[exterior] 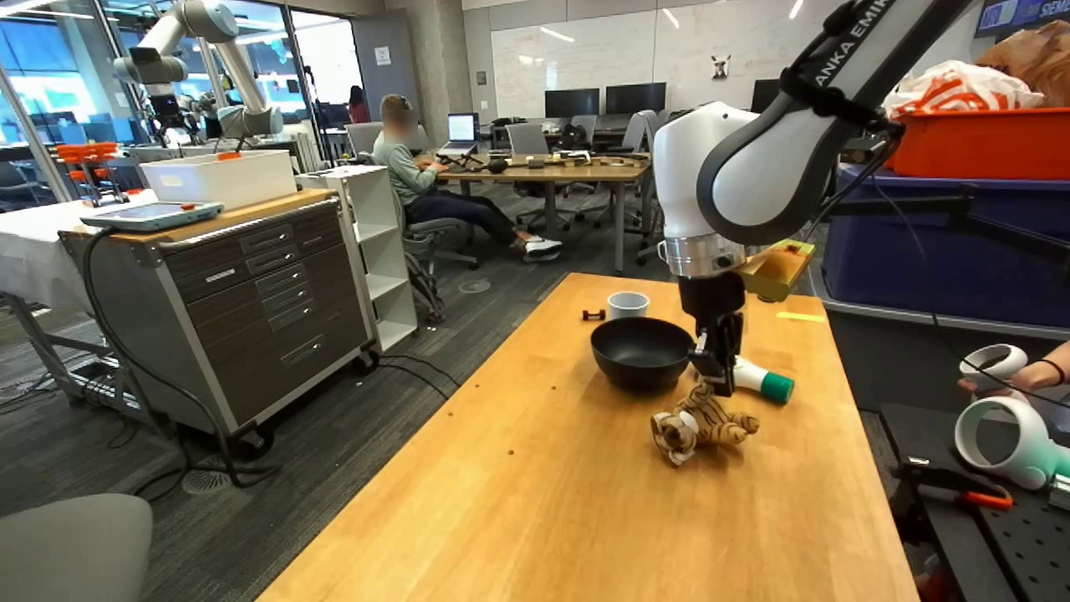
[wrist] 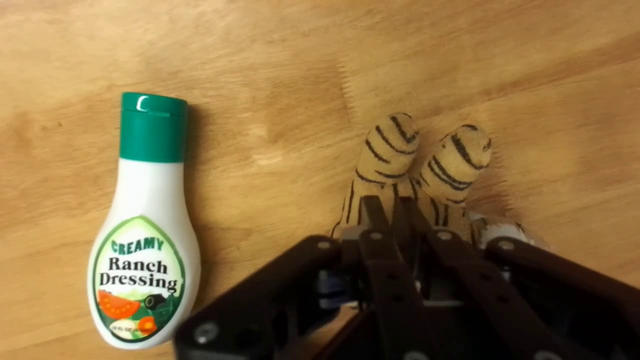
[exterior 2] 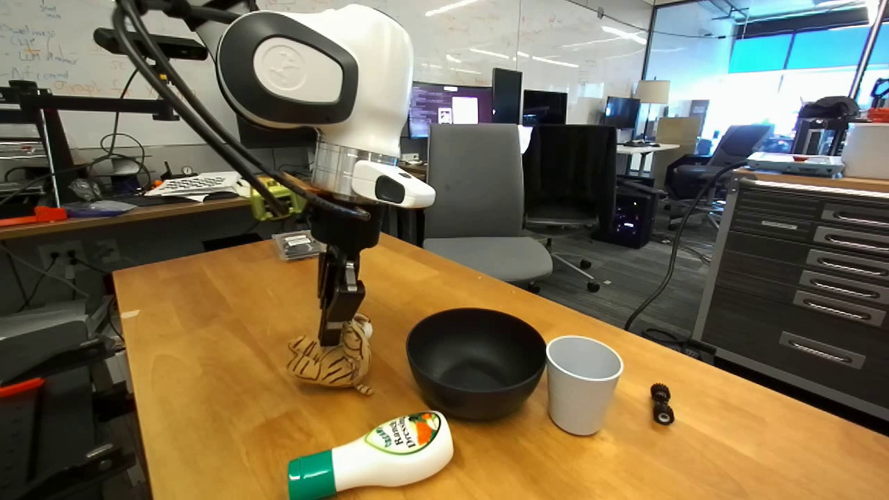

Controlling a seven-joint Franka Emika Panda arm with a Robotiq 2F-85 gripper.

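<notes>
A striped plush tiger [exterior: 707, 421] lies on the wooden table, its head toward the near left in exterior view 1. My gripper [exterior: 720, 390] points down at it, its tips [exterior 2: 333, 333] overlapping the toy's body in exterior view 2. From the wrist, the two fingers [wrist: 373, 217] stand close together with a narrow gap, over the tiger's body just below its striped legs [wrist: 388, 149]. Whether any plush is pinched between them cannot be made out. The arm hides much of the toy's body and head in the wrist view.
A black bowl [exterior 2: 475, 367] stands near the tiger, with a grey cup [exterior 2: 580, 387] beside it and a small dark dumbbell-like piece [exterior 2: 662, 404] beyond. A ranch dressing bottle [wrist: 147, 240] lies on its side close by. The near table area in exterior view 1 is clear.
</notes>
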